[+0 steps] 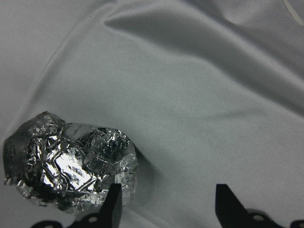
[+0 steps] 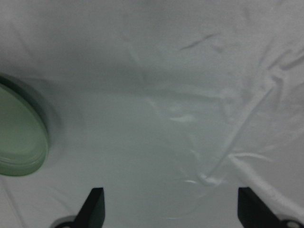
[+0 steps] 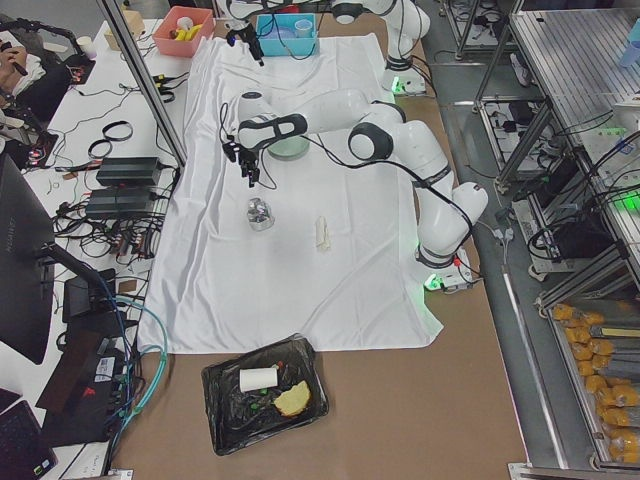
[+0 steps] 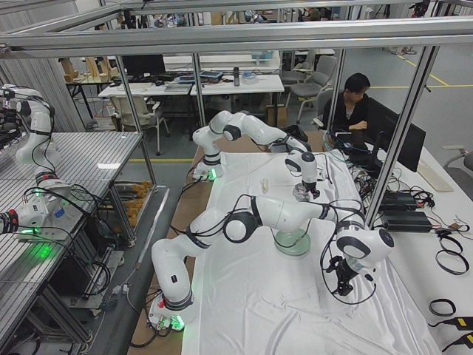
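A crumpled silver foil object (image 3: 259, 213) lies on the white cloth (image 3: 290, 290); up close it fills the lower left of the left wrist view (image 1: 71, 164). My left gripper is open above the cloth just beside the foil, nothing between its fingers. A green plate (image 2: 19, 133) sits at the left of the right wrist view. My right gripper is open over bare cloth beside the plate. A pale thin item (image 3: 322, 233) lies right of the foil.
A black-lined tray (image 3: 260, 420) with a white roll and other items sits beyond the cloth. Bins, red (image 3: 183, 48) and blue (image 3: 270, 45), stand at the far end. Cables and devices crowd the adjoining desk.
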